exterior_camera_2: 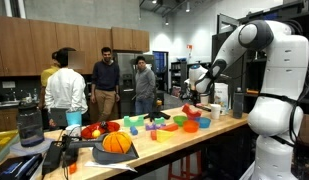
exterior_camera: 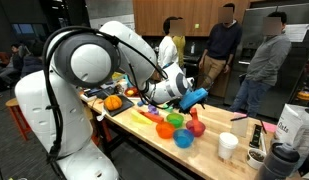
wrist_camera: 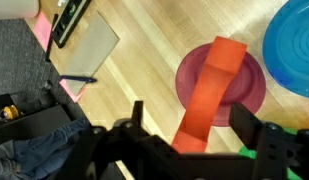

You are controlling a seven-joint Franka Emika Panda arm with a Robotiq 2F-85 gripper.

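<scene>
An orange-red block (wrist_camera: 208, 92) lies at a slant across the dark red bowl (wrist_camera: 256, 86) in the wrist view, one end reaching past the rim toward me. My gripper is over it with its fingers apart, and a clear gap shows between the left finger and the block. From the first exterior view, the block (exterior_camera: 194, 115) stands up out of the small bowl (exterior_camera: 197, 129), just below my gripper (exterior_camera: 194, 105). How its lower end rests is hard to make out.
Close by are a blue bowl (wrist_camera: 294, 45), an orange bowl (exterior_camera: 175, 119) and a green bowl (exterior_camera: 183, 136). White cups (exterior_camera: 227, 146) stand to the right in the first exterior view. People stand behind the table. Bare wood shows around the bowls.
</scene>
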